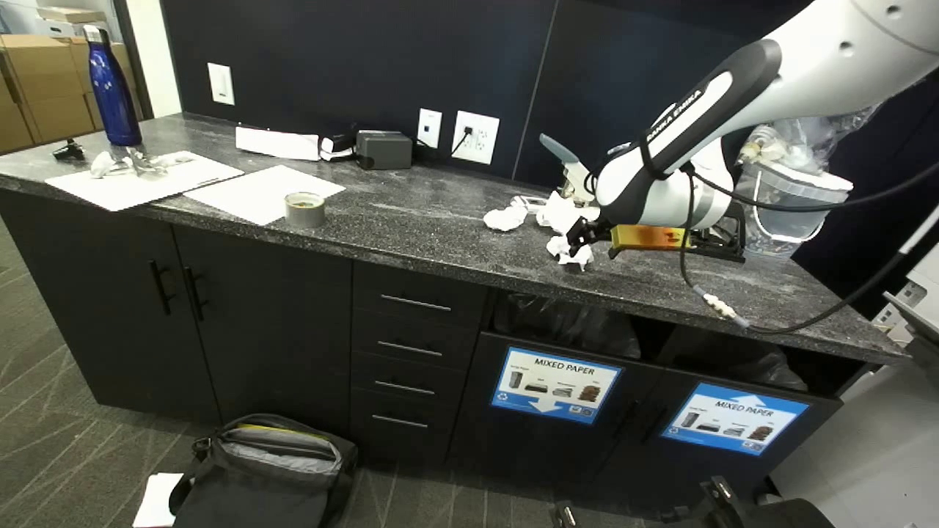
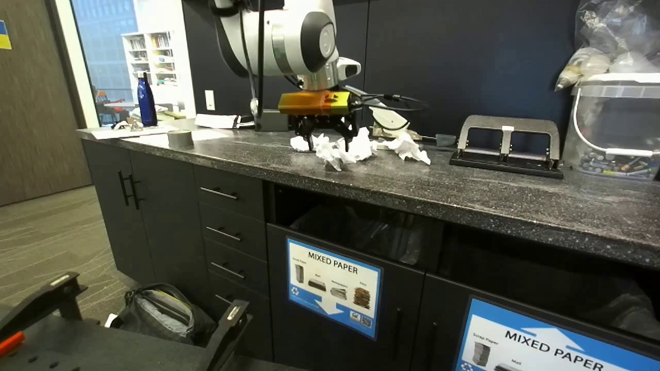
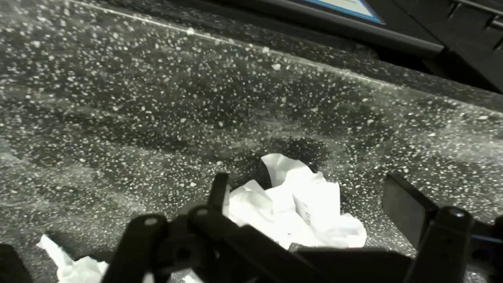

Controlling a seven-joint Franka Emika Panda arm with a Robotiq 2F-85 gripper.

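Note:
My gripper stands open over the counter, pointing down. In the wrist view a crumpled white paper (image 3: 313,210) lies between the fingers, nearer the left one; the right finger (image 3: 405,207) is clear of it. Whether the left finger (image 3: 219,191) touches the paper cannot be told. From the side, the gripper (image 2: 328,142) is low among several crumpled papers on the countertop. One paper ball (image 1: 505,218) sits a little to the left, another (image 2: 408,148) to the right. At the wrist view's lower left, part of another paper (image 3: 78,269) shows.
A stapler (image 2: 388,117) stands behind the papers. To the right are a black hole punch (image 2: 507,127) and a clear bucket (image 2: 609,133). Bins labelled mixed paper open below the front edge. Left of the papers, the counter is bare up to a tape roll (image 1: 304,211).

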